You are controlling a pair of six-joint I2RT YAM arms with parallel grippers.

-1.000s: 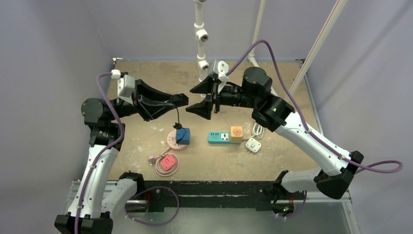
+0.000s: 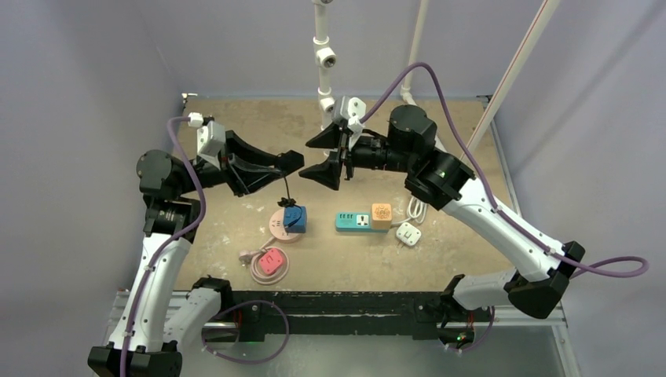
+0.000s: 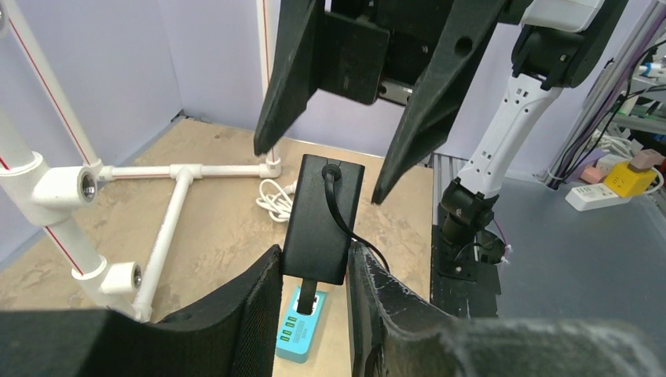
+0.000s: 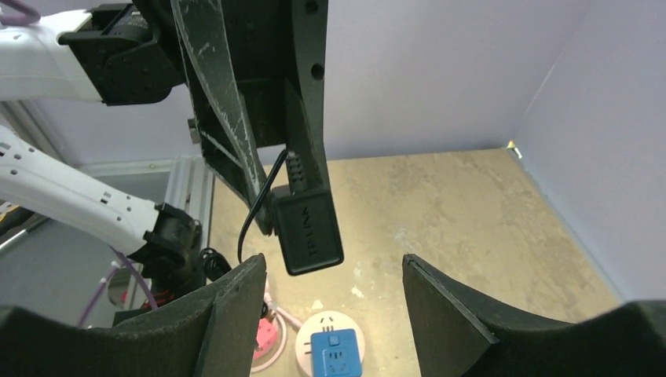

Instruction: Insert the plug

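A black adapter (image 2: pixel 289 161) with a thin cable is held high above the table by my left gripper, shut on it; its TP-LINK face (image 4: pixel 307 229) shows in the right wrist view. My right gripper (image 2: pixel 320 155) faces it from the right, fingers spread around empty space just short of the adapter. Below are a blue cube socket (image 2: pixel 294 220) on a round pink socket (image 4: pixel 309 328), a teal power strip (image 2: pixel 351 223) with an orange cube (image 2: pixel 381 216), and a red socket (image 2: pixel 271 262).
A white socket (image 2: pixel 408 234) and coiled white cable lie right of the teal strip. White pipes (image 2: pixel 324 59) rise at the back. The tan board (image 2: pixel 353 267) has bare room at front and left.
The right gripper has moved only slightly.
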